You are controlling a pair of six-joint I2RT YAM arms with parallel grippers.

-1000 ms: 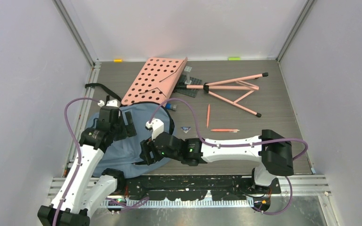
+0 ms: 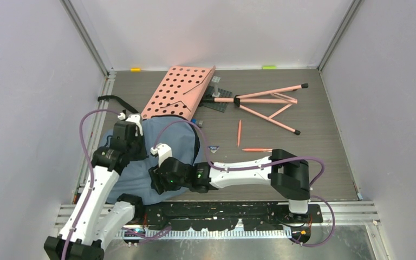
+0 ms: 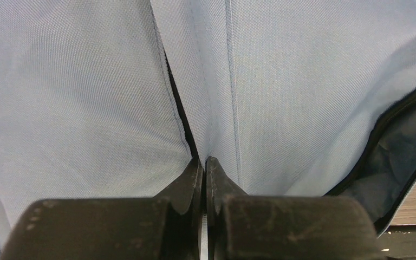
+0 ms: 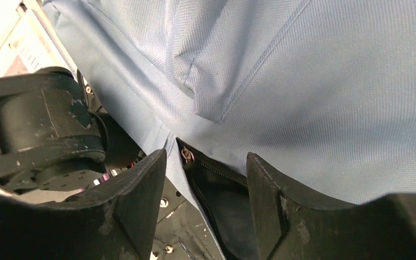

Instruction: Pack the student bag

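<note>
The blue-grey fabric bag [image 2: 168, 135] lies flat at the front left of the table, black zippers along its edges. My left gripper is down on the bag at a long slit, shut; the fabric is bunched at its tips, and whether any is pinched between them is unclear. Over the bag's front right part is my right gripper, part open, its fingers either side of a zipper pull [image 4: 187, 154] at a dark opening, apart from each other with nothing visibly held.
A pink perforated stand [image 2: 173, 89] lies behind the bag. A pink tripod-like frame [image 2: 265, 99], two orange pens [image 2: 239, 132] and a small triangular item [image 2: 213, 148] lie to the right. A black strap [image 2: 116, 99] is at the back left. The right middle of the table is fairly clear.
My right gripper has moved left and slightly toward the front over the bag. The left arm has shifted slightly.
</note>
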